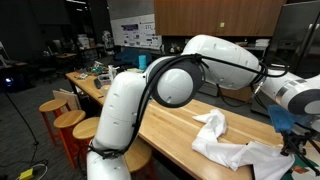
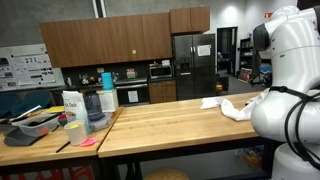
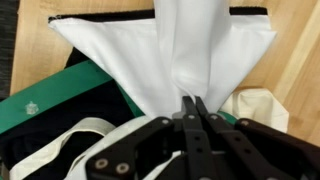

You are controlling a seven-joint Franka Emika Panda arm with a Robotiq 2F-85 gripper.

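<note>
A white cloth [image 3: 130, 55] spreads over the wooden table and partly across a dark bag with green trim. In the wrist view its folds draw together at my gripper, whose fingertips are shut on the fabric. Exterior view 1 shows the gripper [image 1: 288, 151] low at the table's right end, with a raised part of the white cloth [image 1: 262, 158] hanging beneath it. The remaining cloth trails left along the tabletop. Exactly how much fabric lies between the fingers is hidden.
The bag [image 3: 40, 105] has a green band, black cloth and a pale strap. Left of the cloth, the tabletop [image 1: 170, 122] is bare. Stools [image 1: 70, 118] stand along its near side. Cups and a bag of goods [image 2: 75, 105] occupy the far end in exterior view 2.
</note>
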